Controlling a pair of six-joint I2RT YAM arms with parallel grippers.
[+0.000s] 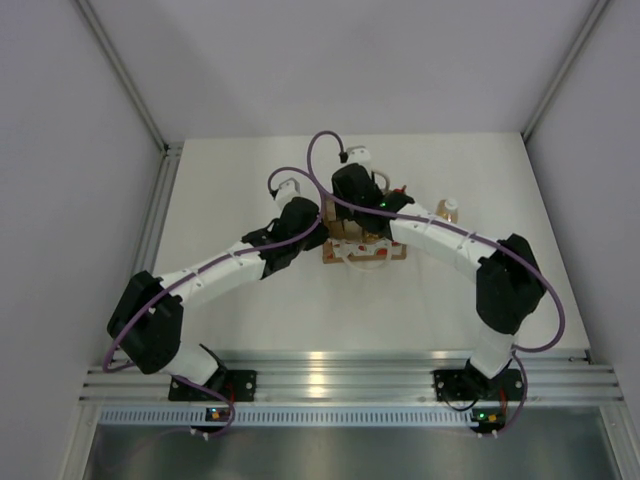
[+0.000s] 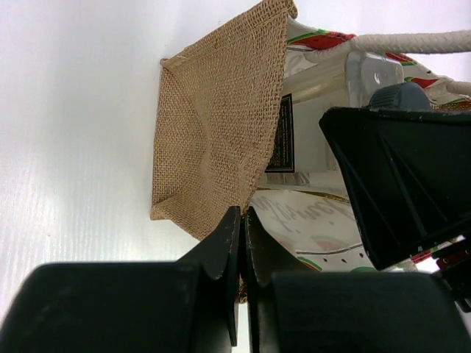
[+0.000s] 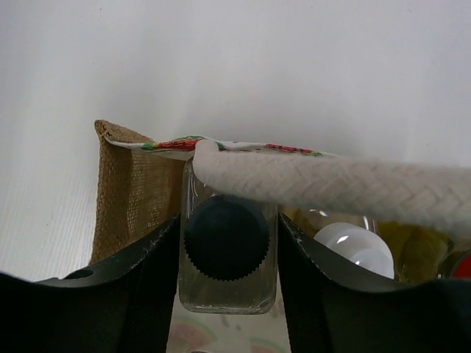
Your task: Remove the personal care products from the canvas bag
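Observation:
The canvas bag point(image 1: 370, 252) stands mid-table, its brown side wall point(image 2: 213, 118) filling the middle of the left wrist view. My left gripper is shut on the edge of that wall. Inside the bag, the clear bottle with the black cap point(image 3: 228, 290) sits between the fingers of my right gripper, which is shut on its sides. The bottle is still within the bag, beside the wall. A white-capped bottle point(image 3: 357, 246) and a red cap point(image 3: 462, 266) show to its right, partly hidden by the handle.
A thick white rope handle point(image 3: 331, 184) crosses close over the held bottle and the right fingers. Another bottle point(image 1: 448, 210) stands outside, right of the bag. The table left of the bag point(image 1: 215, 210) is clear.

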